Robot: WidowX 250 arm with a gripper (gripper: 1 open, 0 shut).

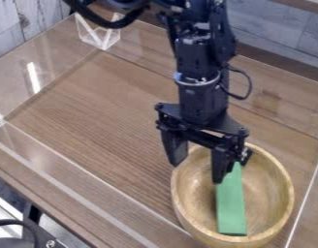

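Note:
My black gripper [201,153] hangs over the back rim of a tan round bowl [194,208] at the lower right, its fingers spread open, one at the left rim and the other over the inside. A green rectangular block [231,206] lies in the bowl, its upper end close below the right finger; I cannot tell whether they touch.
The wooden table [84,126] is mostly clear to the left and behind. A clear object [97,27] stands at the back left. A black cable or round part shows at the lower left corner.

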